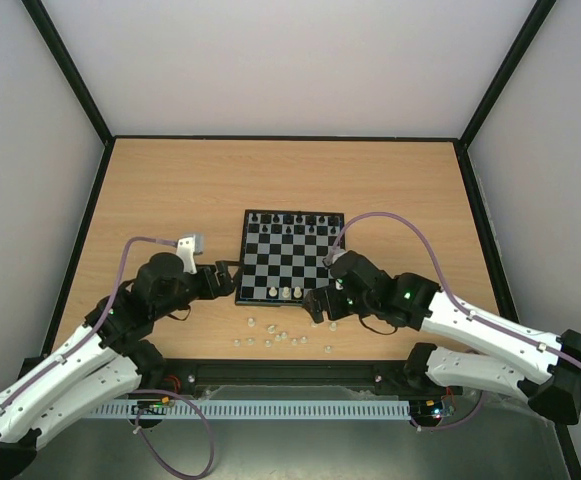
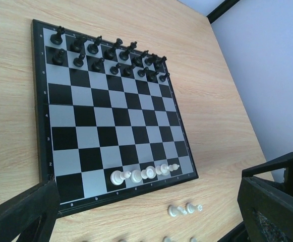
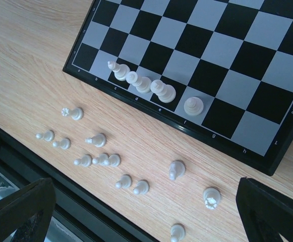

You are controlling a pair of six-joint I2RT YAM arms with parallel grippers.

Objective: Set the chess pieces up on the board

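The black-and-grey chessboard [image 1: 260, 262] lies mid-table, with two rows of black pieces [image 2: 117, 49] along its far side. On its near row several white pieces stand side by side, among them a bishop-like piece [image 3: 119, 69], a tall piece [image 3: 164, 91] and a round-topped piece [image 3: 193, 106]. Loose white pieces lie on the wood in front, including a pawn [image 3: 97, 140] and a rook [image 3: 212, 197]. My right gripper [image 1: 313, 308] hovers by the board's near right corner, open and empty. By the left edge, my left gripper [image 1: 232, 276] is open too, with nothing between its fingers.
The tabletop [image 1: 400, 180] is bare behind the board and to either side. A dark frame rail [image 3: 85, 191] runs along the near edge, close to some loose pieces. Part of the right gripper shows at the right of the left wrist view.
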